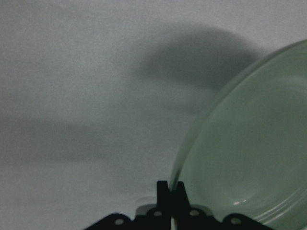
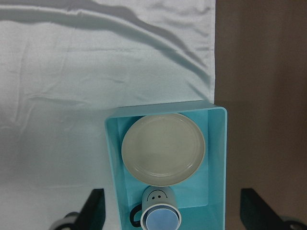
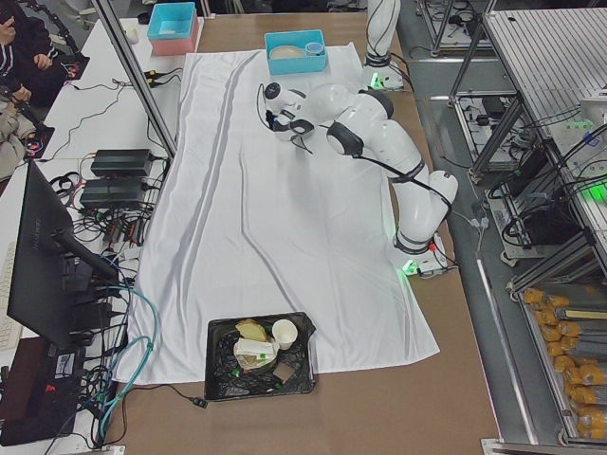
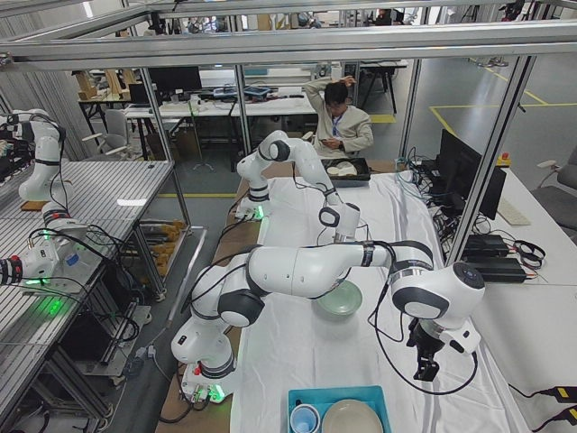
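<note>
A pale green bowl [image 4: 337, 299] is held just above the white cloth. In the left wrist view my left gripper is shut on the rim of that bowl [image 1: 244, 139], which fills the right side. My right gripper is open above a blue bin [image 2: 216, 158] holding a beige plate [image 2: 163, 148] and a smiley mug [image 2: 148, 194] with a blue cup [image 2: 162, 220] inside it.
A black crate [image 3: 218, 379] with assorted items stands at the far end of the cloth [image 3: 313, 227] from the blue bin. The middle of the cloth is largely clear. A monitor and cables line one side.
</note>
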